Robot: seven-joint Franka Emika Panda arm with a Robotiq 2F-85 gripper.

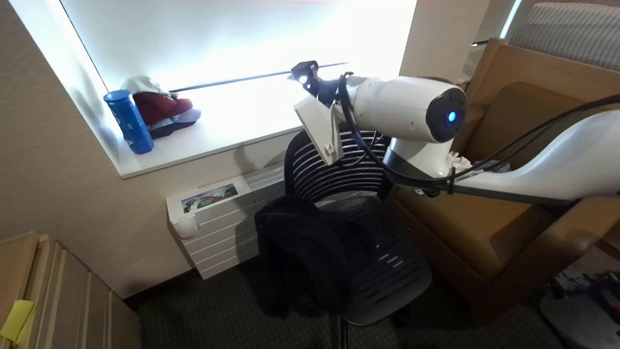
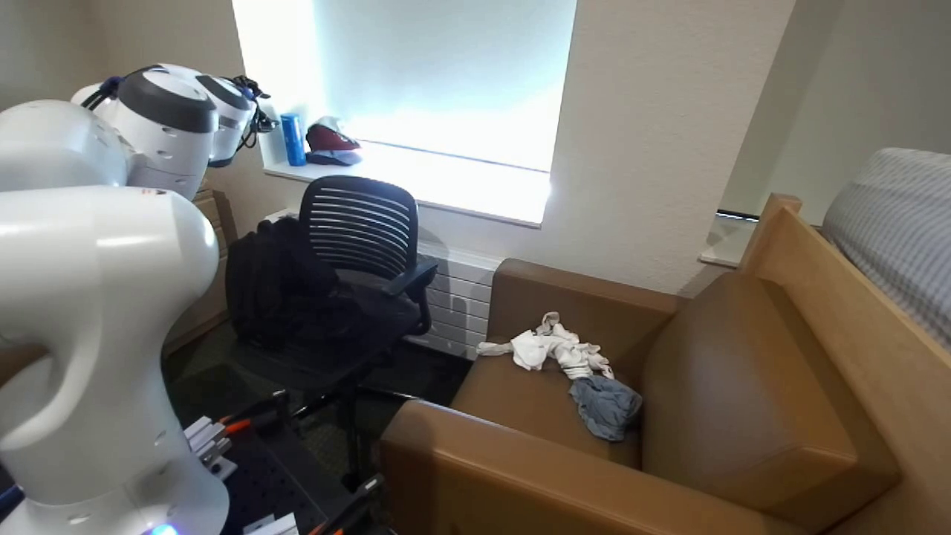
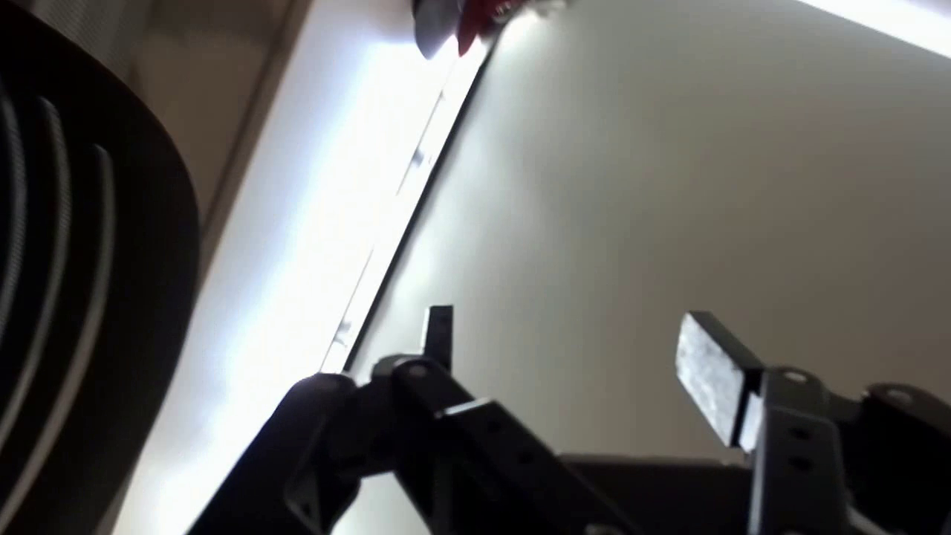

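Observation:
My gripper stands open in the wrist view, its two fingers well apart and nothing between them. In exterior view 1 the gripper [image 1: 304, 74] is up in front of the bright window, above the chair back. A black cloth item [image 1: 308, 244], perhaps a backpack or jacket, rests on the black chair [image 1: 392, 261] below and apart from the gripper. From the other side, the same dark item [image 2: 272, 276] slumps over the seat and one side of the chair. Its exact shape is hard to make out against the dark seat.
A blue canister [image 1: 129, 122] and red and grey caps [image 1: 162, 110] sit on the window sill [image 1: 224, 139]. White cloth [image 2: 553, 343] and grey cloth [image 2: 606, 406] lie on the brown sofa [image 2: 535, 455]. The slatted chair back [image 2: 361, 223] rises near the sill.

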